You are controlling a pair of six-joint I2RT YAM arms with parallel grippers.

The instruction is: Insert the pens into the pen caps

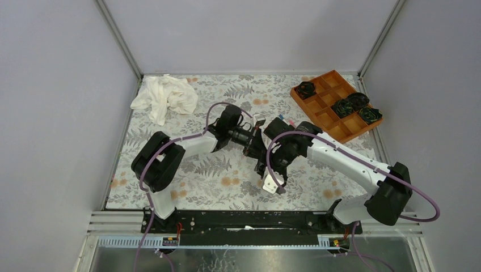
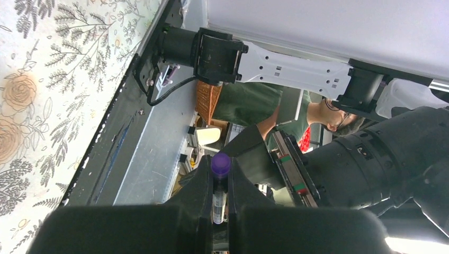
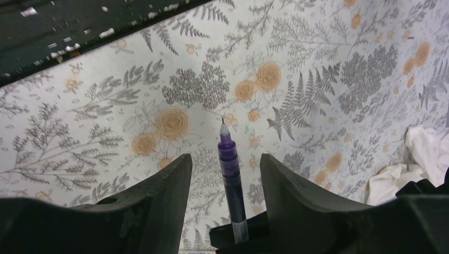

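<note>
My left gripper is shut on a purple pen (image 2: pixel 220 172), seen end-on in the left wrist view. The same pen (image 3: pixel 233 185) stands out in the right wrist view, its pale pointed tip free, between the parted fingers of my right gripper. From above, both grippers meet at the middle of the table, hiding most of the pen. The right gripper is open around the pen, with gaps visible on either side.
An orange compartment tray (image 1: pixel 332 96) with dark bundles stands at the back right, a white cloth (image 1: pixel 164 96) at the back left. Small coloured items (image 1: pixel 281 118) lie partly behind the right arm. The front of the table is mostly clear.
</note>
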